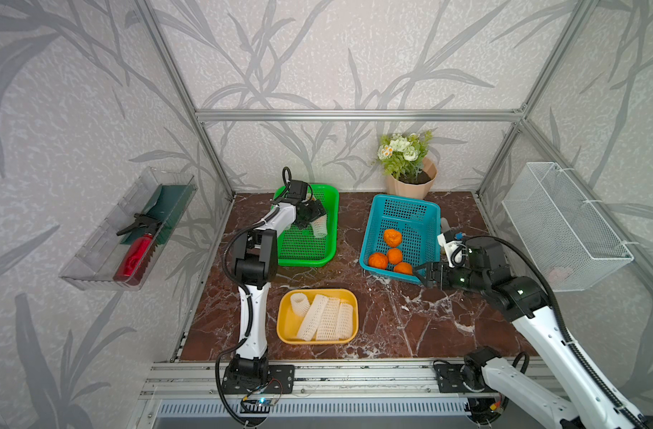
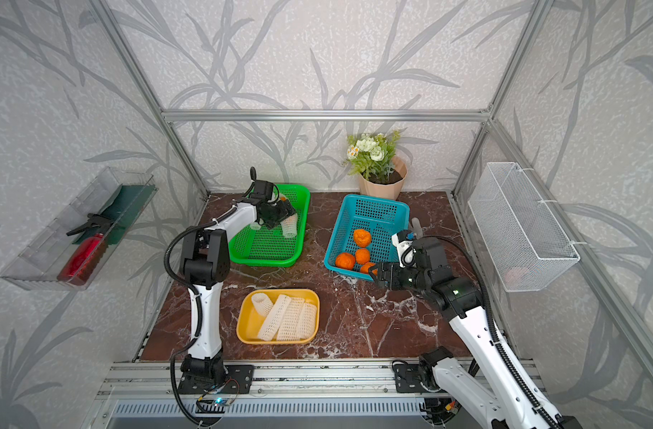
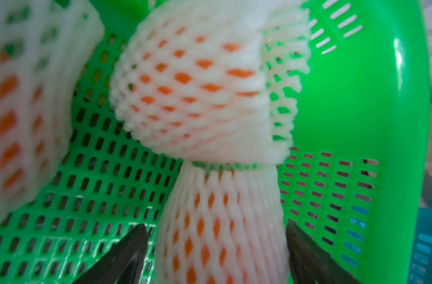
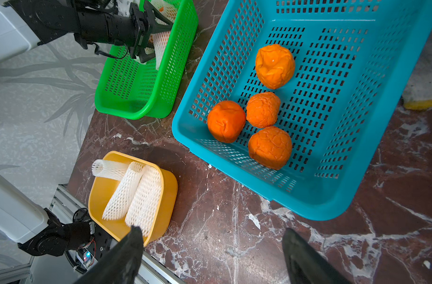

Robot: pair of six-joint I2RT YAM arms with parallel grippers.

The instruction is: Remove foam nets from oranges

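In the left wrist view, a netted orange [image 3: 220,227] lies between the spread fingers of my left gripper, which is open around it. Touching it above is a second netted orange [image 3: 192,90], and a third netted orange [image 3: 17,118] lies at the left. All sit in the green basket [image 3: 405,156]. My right gripper is open and empty, over the table in front of the blue basket [image 4: 315,215]. That basket holds several bare oranges. Foam nets [image 1: 328,318] lie in the yellow tray [image 1: 287,336].
A flower pot [image 1: 411,182] stands behind the blue basket. Bins hang on both side walls, the white wire bin [image 1: 562,221] at the right. The marble table [image 1: 391,329] is bare between the yellow tray and the right arm.
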